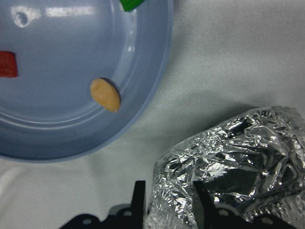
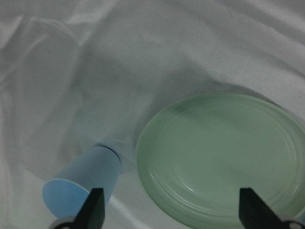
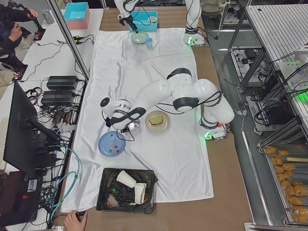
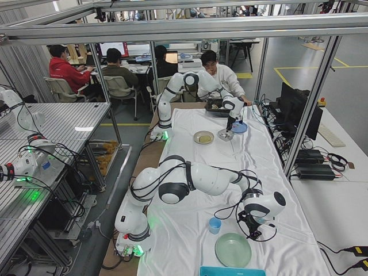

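A blue plate [image 3: 109, 143] holds small red, green and tan pieces [image 1: 105, 94]. Just beside it lies a crinkled silver foil item [image 1: 228, 167], with my left gripper over its near edge, fingers apart; whether anything is between them is unclear. At the far end, my right gripper is open above the table, over a green plate [image 2: 219, 157] and a light blue cup [image 2: 81, 181], with nothing between its fingers.
A tan plate with a yellow item [image 3: 156, 121] lies beside the foil. A black lined bin [image 3: 103, 187] with white items stands at the near end, a blue box [image 4: 233, 271] at the far end. The cloth between the two arms is clear.
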